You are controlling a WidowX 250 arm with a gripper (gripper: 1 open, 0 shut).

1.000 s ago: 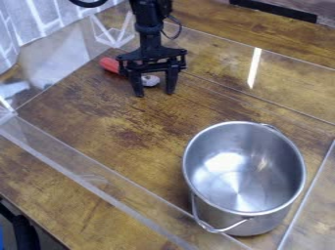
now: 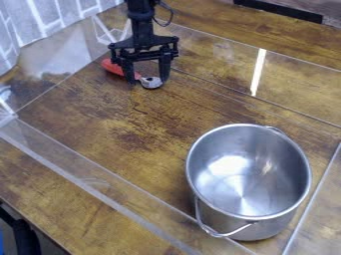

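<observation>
My black gripper (image 2: 144, 68) hangs at the top centre over a red object (image 2: 114, 67) and a small silver round piece (image 2: 152, 82), both partly hidden by it. Whether its fingers are open or shut on either piece is too small to tell.
A large steel pot (image 2: 249, 171) with wire handles stands at the lower right. Clear plastic walls border the wooden table (image 2: 114, 139), whose middle and left are bare. A pale cloth or sheet (image 2: 40, 25) lies at the top left.
My gripper has moved up and slightly left in the view, toward the red object, uncovering more wood below it. The pot has not moved.
</observation>
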